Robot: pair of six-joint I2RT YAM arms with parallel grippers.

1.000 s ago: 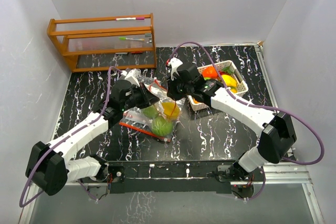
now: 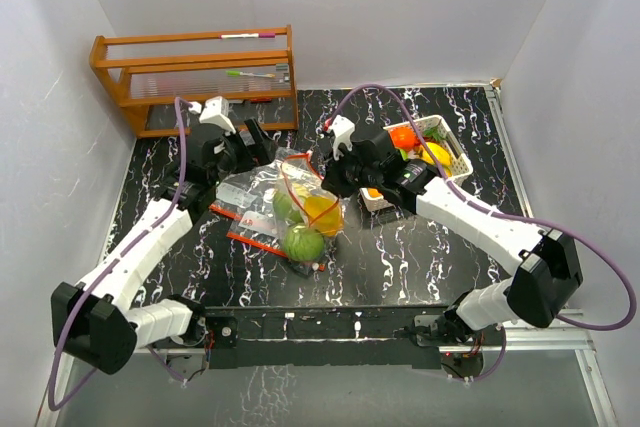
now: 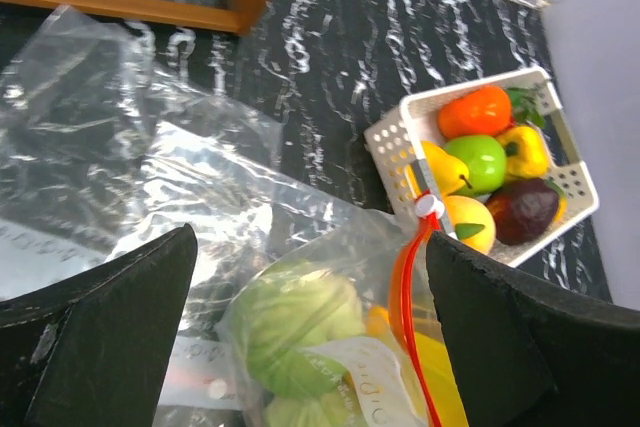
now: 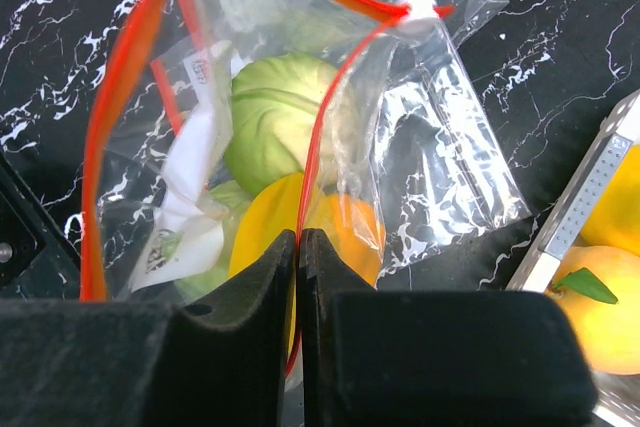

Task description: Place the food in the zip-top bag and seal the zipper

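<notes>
A zip top bag (image 2: 303, 209) with red zipper stands open mid-table, holding cabbages (image 4: 285, 117) and yellow food (image 2: 324, 215). My right gripper is shut on the bag's red zipper edge; in the right wrist view the opening shows as a loop above it. My left gripper (image 2: 260, 143) stands open up and left of the bag, nothing between its fingers. The left wrist view looks down past it onto the bag's red edge and white slider (image 3: 428, 205).
A white basket (image 2: 455, 152) of fruit and vegetables sits right of the bag. Flat bags (image 3: 205, 187) lie under and beside the filled one. A wooden rack (image 2: 190, 34) stands at the back left; the front right is clear.
My left gripper has opened and moved up and left, away from the bag. My right gripper has shifted slightly toward the front, still on the bag.
</notes>
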